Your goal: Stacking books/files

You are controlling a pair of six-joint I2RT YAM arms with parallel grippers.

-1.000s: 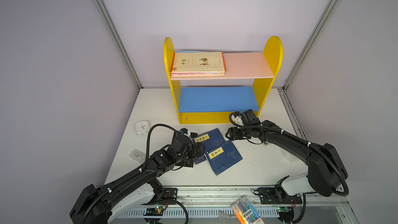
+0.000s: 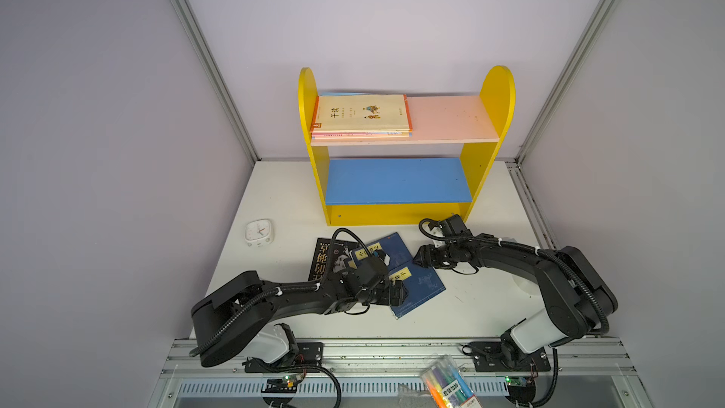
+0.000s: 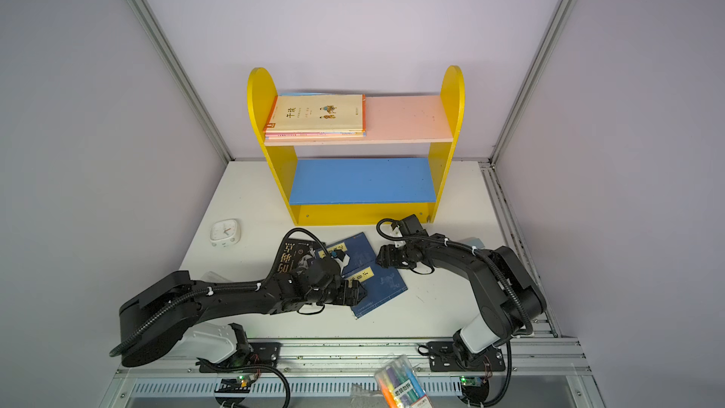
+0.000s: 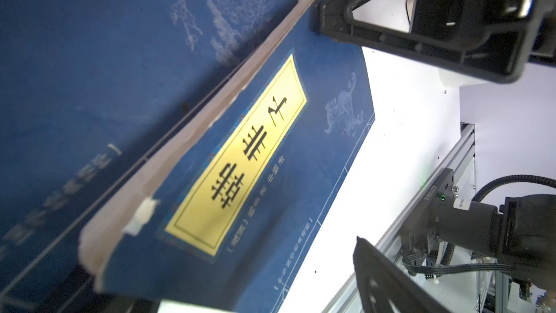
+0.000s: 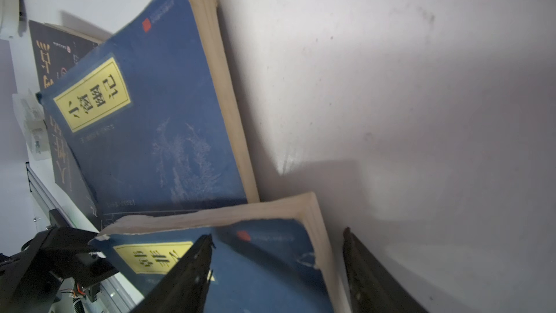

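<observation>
The front blue book (image 2: 423, 291), with a yellow label, lies partly over the back blue book (image 2: 392, 245). A black book (image 2: 322, 255) is at their left, partly hidden by the left arm. At the front book's left end stands my left gripper (image 2: 398, 293); its fingers (image 4: 379, 278) are spread apart in the left wrist view. My right gripper is over the front book's far right corner, its fingers (image 5: 362, 272) parted on either side of that corner. Whether they touch the book cannot be told.
Behind stands a yellow shelf unit (image 2: 486, 170). Several books (image 2: 361, 113) lie stacked at the left of its pink top shelf; the blue lower shelf (image 2: 398, 180) is bare. A white clock (image 2: 259, 232) sits at the left. Table space right of the blue books is clear.
My left gripper has moved right, onto the front blue book's left end. My right gripper has come down and nearer, to that book's far corner. The book has shifted slightly right.
</observation>
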